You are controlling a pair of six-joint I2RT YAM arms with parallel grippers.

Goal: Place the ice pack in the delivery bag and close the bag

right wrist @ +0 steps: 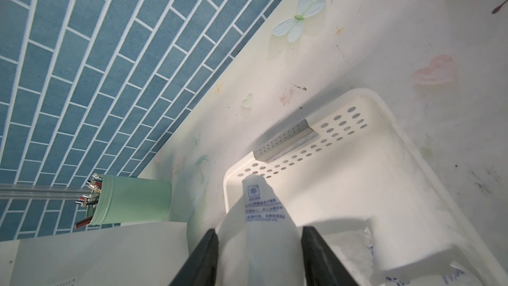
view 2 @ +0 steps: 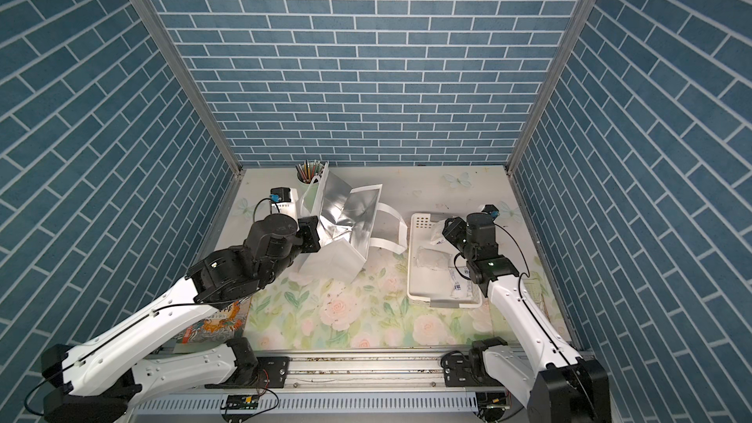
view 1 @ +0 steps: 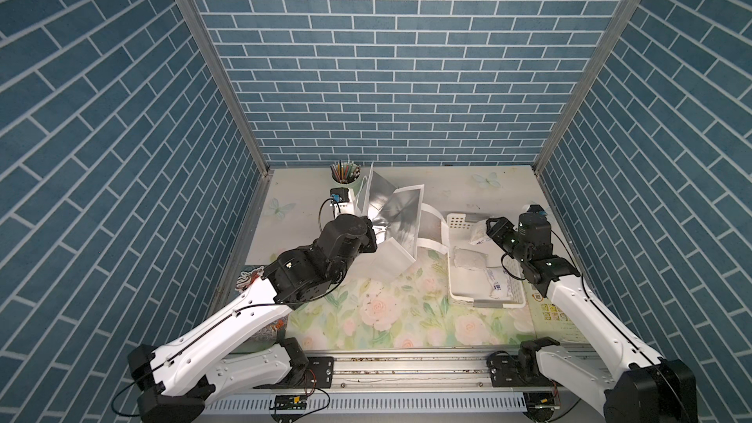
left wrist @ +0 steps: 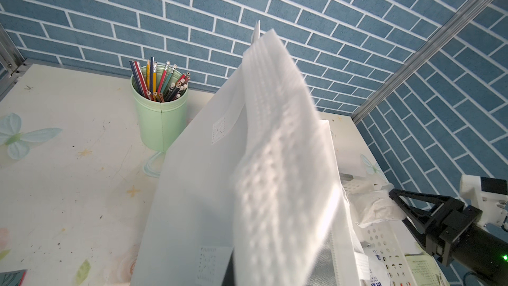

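The white delivery bag (view 1: 395,223) stands tilted with its silver-lined mouth open. At its left side, my left gripper (view 1: 369,239) is shut on the white strap (left wrist: 285,180), which hides most of the fingers in the left wrist view. Over the back of the white tray, an ice pack (right wrist: 260,233) with blue print is pinched in my right gripper; one finger (right wrist: 317,259) shows on its right. The left wrist view shows this pack (left wrist: 375,206) at the fingertips, raised above the tray floor.
More packs lie in the tray (view 1: 462,286), among them one pack (view 1: 470,258) at the middle left and one pack (view 1: 498,282) nearer the front. A green pencil cup (left wrist: 161,121) stands behind the bag. The flowered table (view 1: 380,309) in front is clear.
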